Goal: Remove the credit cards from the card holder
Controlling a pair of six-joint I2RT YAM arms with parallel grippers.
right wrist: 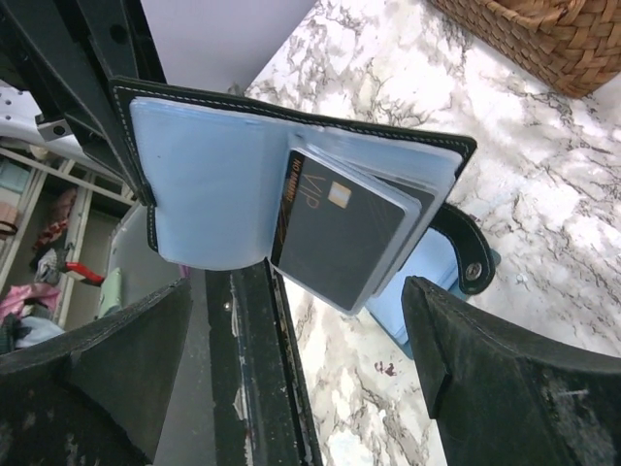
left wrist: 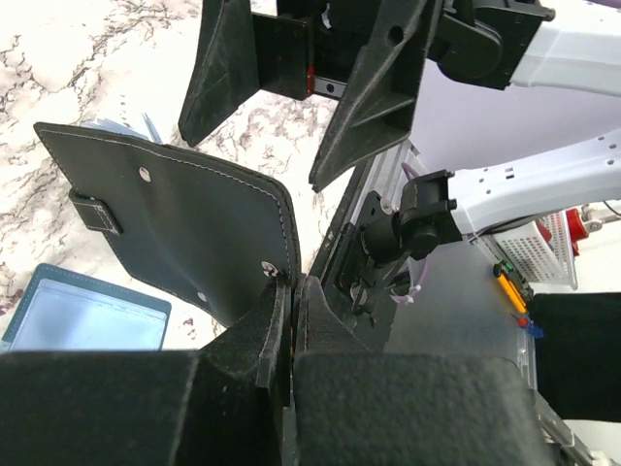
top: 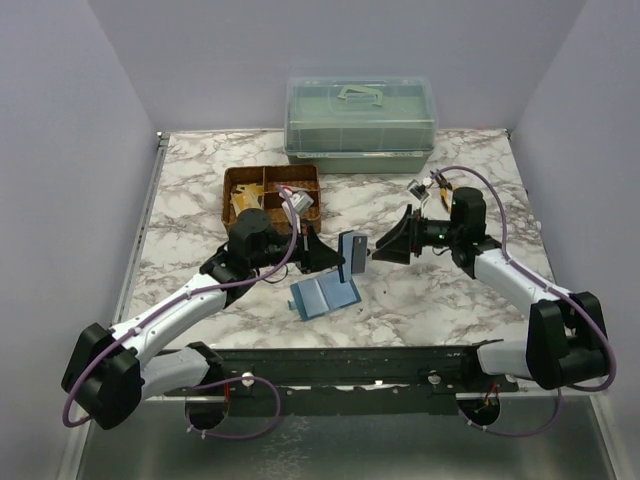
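My left gripper (top: 332, 255) is shut on the dark leather card holder (left wrist: 171, 209), held upright and open above the table, its blue sleeves facing my right gripper. A stack of cards, the front one a black VIP card (right wrist: 330, 233), sits in the holder. My right gripper (top: 390, 245) stands open just right of the holder, nothing between its fingers. A second blue open holder (top: 323, 295) lies on the marble below.
A woven divided basket (top: 230, 208) with items inside is at the back left. A clear lidded box (top: 360, 115) stands at the back. The right side of the table is mostly clear.
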